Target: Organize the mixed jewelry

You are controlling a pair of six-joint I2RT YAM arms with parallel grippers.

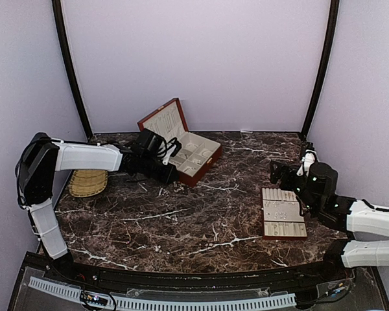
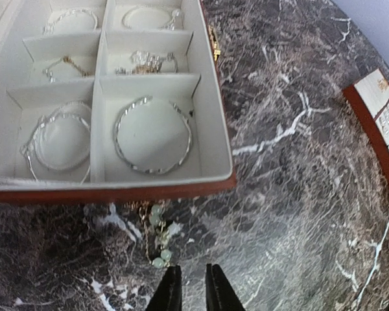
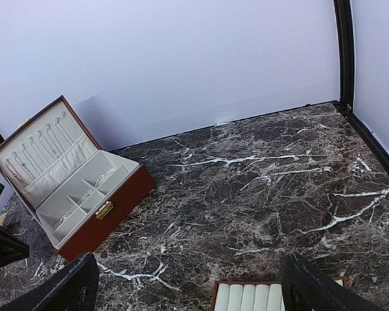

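Note:
A wooden jewelry box point(image 1: 191, 155) stands with its lid up at the back. In the left wrist view, bracelets point(image 2: 153, 134) and small chains point(image 2: 146, 63) occupy its white compartments. On the marble, right by the box's near wall, lies a gold chain piece with pale green beads point(image 2: 159, 233), its upper end partly hidden by the box. My left gripper is low and just in front of that piece, its fingers parted with nothing between them. Well to the right, my right gripper stands wide open and empty above the ring tray point(image 1: 284, 212).
A wicker tray point(image 1: 87, 183) sits at the far left, behind the left arm. Necklaces point(image 3: 48, 139) hang inside the box's raised lid. A brass clasp point(image 3: 104, 210) juts from the box's front. The table's middle point(image 1: 201, 214) is bare marble.

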